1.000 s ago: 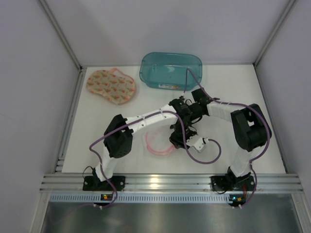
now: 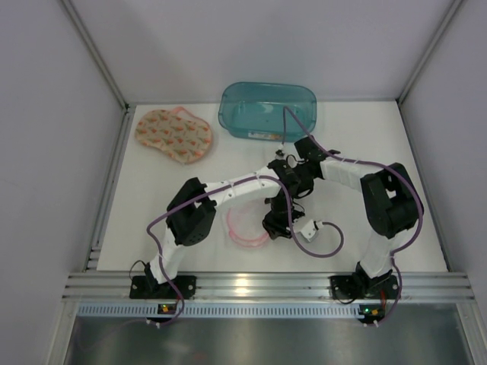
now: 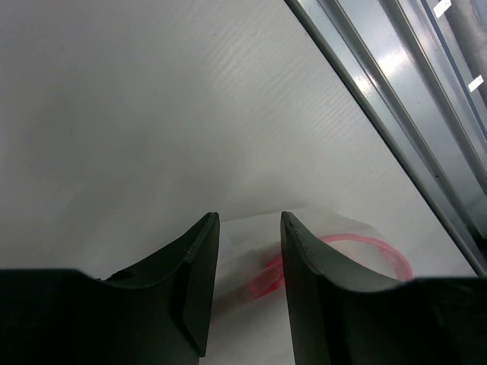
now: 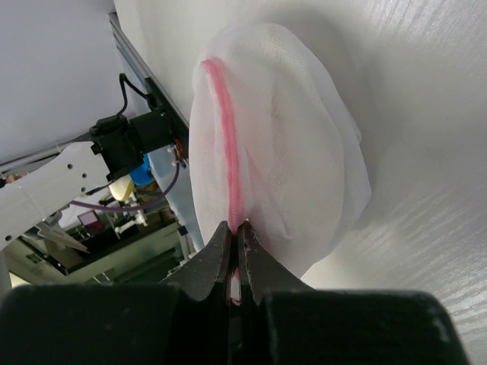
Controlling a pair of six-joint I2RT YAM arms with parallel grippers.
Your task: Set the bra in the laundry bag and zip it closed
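The white mesh laundry bag [image 2: 245, 224] with pink trim lies at the table's middle front, partly covered by both arms. In the right wrist view, my right gripper is shut on the pink trim [image 4: 231, 152], and the white mesh [image 4: 300, 137] bulges beyond its fingertips. My left gripper stands part open over the bag, a pink edge [image 3: 265, 280] showing between and behind its fingers; no grip on it shows. No separate bra can be made out; whether one is inside the bag cannot be told.
A teal bin [image 2: 266, 114] stands at the back centre. A tan patterned cloth piece [image 2: 175, 135] with a pink edge lies at the back left. The arms cross close together over the bag. Bare table shows at the left and right.
The bag's visible pink edge has moved slightly; bin and patterned cloth are unchanged.
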